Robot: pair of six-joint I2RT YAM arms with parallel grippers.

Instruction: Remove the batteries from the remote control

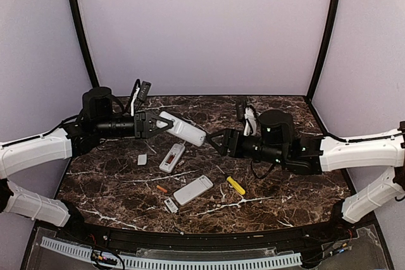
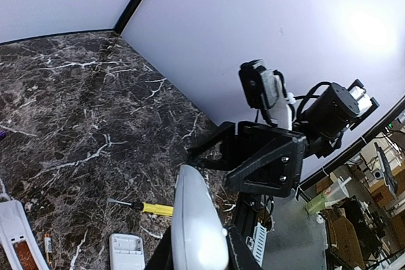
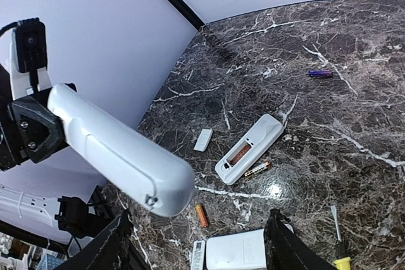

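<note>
My left gripper (image 1: 159, 124) is shut on a white remote control (image 1: 183, 128), holding it tilted above the table; in the right wrist view the remote (image 3: 126, 150) reaches diagonally toward the middle. My right gripper (image 1: 216, 140) is part open just beyond the remote's lower end, with nothing visible between its fingers. On the table lies another white casing (image 3: 259, 137) with its compartment open and a brown battery inside. Loose batteries lie near it: a striped one (image 3: 258, 169), an orange one (image 3: 202, 215) and a purple one (image 3: 320, 74).
A yellow screwdriver (image 1: 235, 185), a white remote-like body (image 1: 193, 190), a small white piece (image 1: 171, 205) and a white cover (image 1: 142, 159) lie on the marble table (image 1: 114, 194). The back and right of the table are fairly clear.
</note>
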